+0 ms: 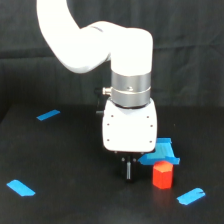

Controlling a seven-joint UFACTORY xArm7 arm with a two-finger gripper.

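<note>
My gripper (pixel 127 168) points down from the white hand (pixel 130 130), low over the dark table in the middle of the camera view. Its thin dark fingers blend into the background, so whether they are open or shut does not show. A red block (pixel 162 175) lies to the right of the fingertips, apart from them. Behind the block is a bright blue object (pixel 164 148), partly covered by the hand and the block; its full shape is hidden.
Blue strips lie flat on the black surface: a left front strip (pixel 21 188), a right front strip (pixel 190 196) and a far left strip (pixel 48 114). The table's left side has two blue strips on it. Dark cloth hangs behind.
</note>
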